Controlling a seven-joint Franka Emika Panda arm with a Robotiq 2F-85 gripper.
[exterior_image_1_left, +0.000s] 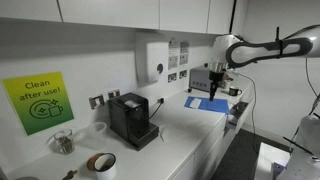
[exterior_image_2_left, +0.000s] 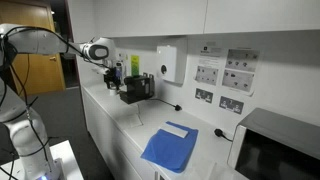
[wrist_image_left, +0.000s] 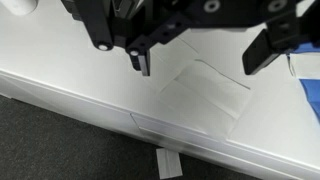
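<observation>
My gripper is open above the white counter, its two dark fingers wide apart with nothing between them. Below it in the wrist view, a flat white sheet or cloth (wrist_image_left: 207, 95) lies near the counter's front edge, hard to tell from the surface. A blue towel (exterior_image_2_left: 170, 150) is spread on the counter, with a white item (exterior_image_2_left: 177, 130) on it. Part of that towel (wrist_image_left: 312, 92) enters the wrist view at the right edge.
A black coffee machine (exterior_image_1_left: 133, 120) stands against the wall. Near it are a dark-rimmed white container (exterior_image_1_left: 102, 165) and a glass (exterior_image_1_left: 64, 141). A grey microwave (exterior_image_2_left: 275, 143) with a dark door window sits at the other end. Cabinets (exterior_image_1_left: 110, 12) overhang the counter.
</observation>
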